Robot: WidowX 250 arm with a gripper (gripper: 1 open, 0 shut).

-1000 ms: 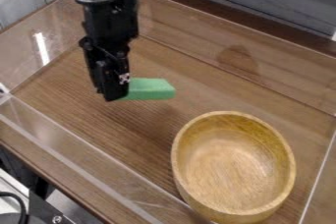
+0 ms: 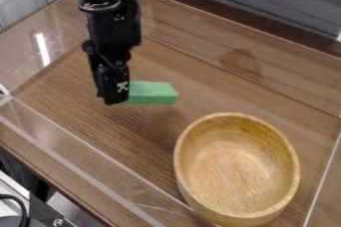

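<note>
My black gripper point(image 2: 114, 84) hangs over the wooden table at the upper left, shut on a flat green object point(image 2: 152, 92) that sticks out to the right of its fingers. A round, pale wooden bowl point(image 2: 237, 169) sits at the lower right, apart from the gripper and the green object.
The table point(image 2: 226, 82) is bare between the gripper and the back edge, where a grey wall stands. Its front left edge runs diagonally across the lower left, with dark cables beyond it.
The bowl has not moved.
</note>
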